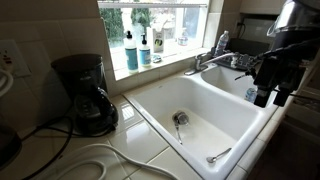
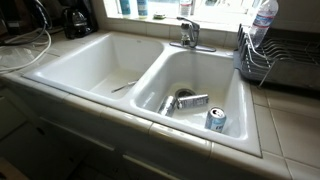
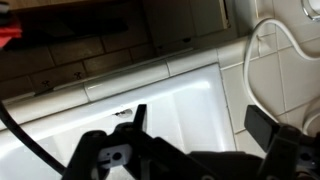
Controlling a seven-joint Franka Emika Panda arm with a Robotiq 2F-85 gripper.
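My gripper is open, its two dark fingers wide apart with nothing between them. It hangs above the front rim of the white double sink [image 1: 160, 102], at the right of exterior view 1. Inside one basin lies a metal utensil [image 1: 218, 157], with another slim utensil [image 1: 181, 122] by the drain. From the other side, a utensil [image 2: 125, 87] shows in the left basin. The right basin holds a can [image 2: 215, 119] standing upright and two light cans [image 2: 193, 102] lying near the drain. Exterior view 2 does not show the gripper.
A black coffee maker [image 1: 86, 95] stands on the tiled counter, with a white cable [image 1: 115, 152] looping in front. Soap bottles [image 1: 131, 52] line the windowsill. The faucet [image 2: 187, 33] rises behind the sink. A dish rack [image 2: 283, 60] with a clear bottle [image 2: 264, 20] sits at the right.
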